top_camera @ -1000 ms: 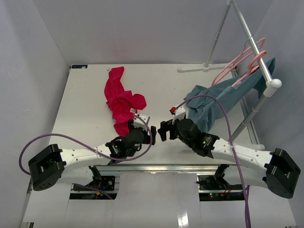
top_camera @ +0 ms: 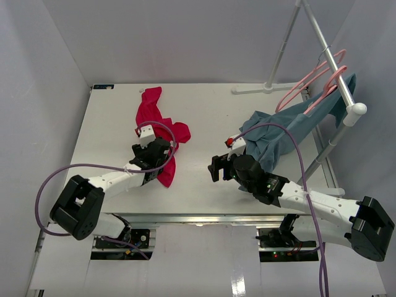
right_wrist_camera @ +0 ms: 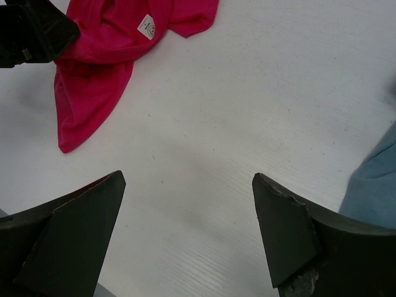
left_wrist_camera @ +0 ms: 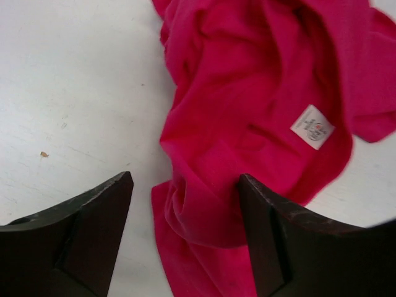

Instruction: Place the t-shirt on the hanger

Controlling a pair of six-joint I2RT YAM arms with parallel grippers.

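Note:
The red t-shirt (top_camera: pixel 154 111) (left_wrist_camera: pixel 260 105) (right_wrist_camera: pixel 93 93) lies crumpled on the left of the table. My left gripper (top_camera: pixel 146 140) is open over its middle, with a bunched fold between the fingers. My right gripper (top_camera: pixel 223 167) is open above bare table beside the blue cloth (top_camera: pixel 281 133) (right_wrist_camera: pixel 371 192), which is draped at the right by the rack. Pink hangers (top_camera: pixel 325 83) hang on the rack's white rail.
The white rack (top_camera: pixel 331 148) stands along the right side. Table (top_camera: pixel 204 111) is bare at the centre and far left. Walls close in the back and sides.
My left gripper has moved left and back from the table's front middle onto the red shirt. The right gripper has shifted only very slightly.

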